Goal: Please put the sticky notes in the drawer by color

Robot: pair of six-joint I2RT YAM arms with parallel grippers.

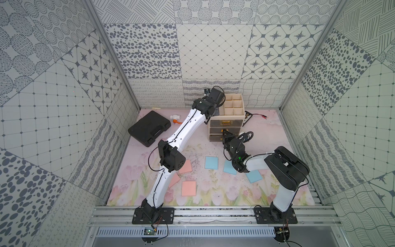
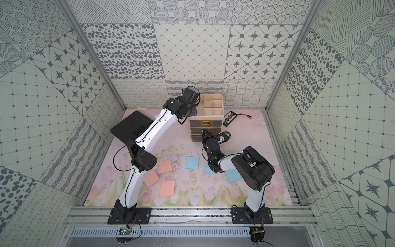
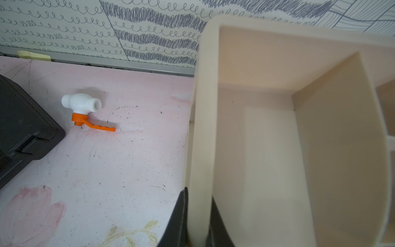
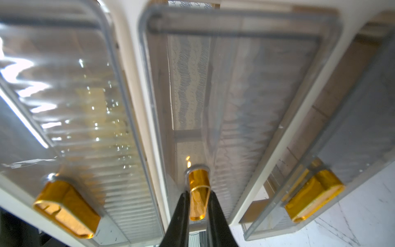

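Note:
Three pink sticky notes (image 2: pixel 167 188) lie on the table's left front, and three blue ones (image 2: pixel 192 162) lie toward the right, partly under the right arm. At the back stands a cream drawer cabinet (image 1: pixel 214 118) with clear drawer fronts and gold knobs. My left gripper is shut on the left rim (image 3: pixel 203 123) of its open top. Around the middle drawer's knob (image 4: pixel 199 191), my right gripper has its fingers apart, one on each side; contact with it is unclear. The bottom drawer (image 4: pixel 316 193) juts out beyond the others.
A black case (image 1: pixel 149 128) and a white valve with an orange handle (image 3: pixel 83 107) lie left of the cabinet. Right of it sits a small black tray (image 2: pixel 230 118) with red leads. The cabinet top has open compartments (image 2: pixel 212 103). Bare table lies at the far right.

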